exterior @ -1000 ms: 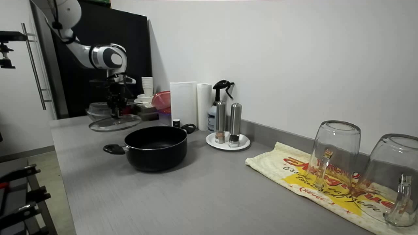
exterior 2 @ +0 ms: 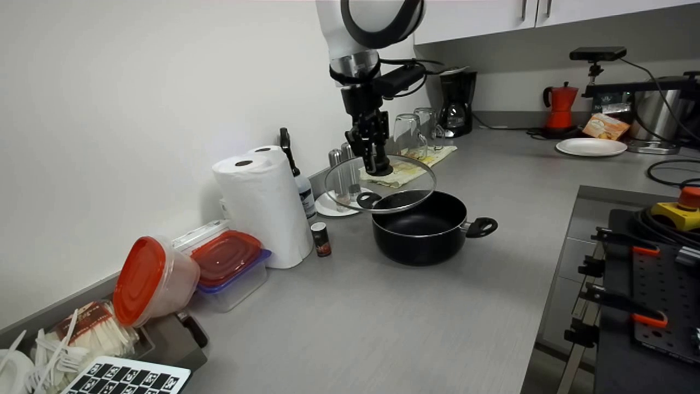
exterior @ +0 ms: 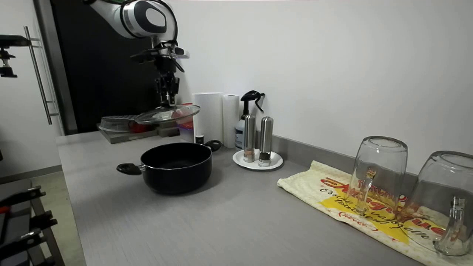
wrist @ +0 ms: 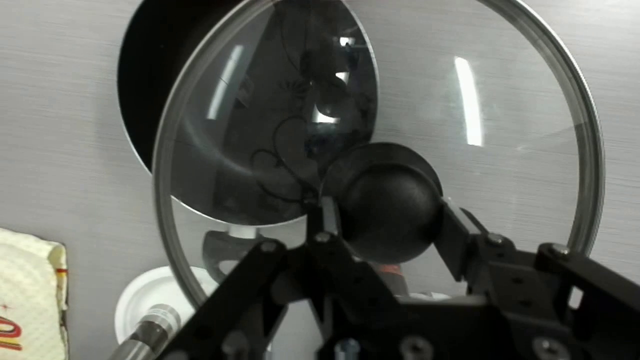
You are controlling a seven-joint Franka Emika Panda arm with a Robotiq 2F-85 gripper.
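My gripper [exterior: 167, 102] is shut on the black knob [wrist: 390, 207] of a round glass lid [exterior: 177, 114]. The lid hangs in the air, slightly tilted, above the level of the black pot [exterior: 177, 175]. The pot stands uncovered on the counter, its two handles sticking out at opposite sides. From the wrist, the lid [wrist: 591, 150] overlaps only part of the pot [wrist: 150, 78], and the rest of it lies over bare counter. In the other exterior view the lid [exterior 2: 423, 197] shows in front of the pot's [exterior 2: 420, 246] back rim.
Paper towel rolls [exterior 2: 262, 210], a spray bottle [exterior: 240, 130] and a small dark shaker [exterior 2: 321, 239] stand by the wall. Two mills rest on a white plate [exterior: 277, 162]. Glass mugs stand on a yellow cloth [exterior: 306, 186]. Counter in front of the pot is clear.
The gripper has carried the lid upward and to the right in exterior view 1, from beyond the pot's left side to higher up and nearer the pot. The pot has not moved.
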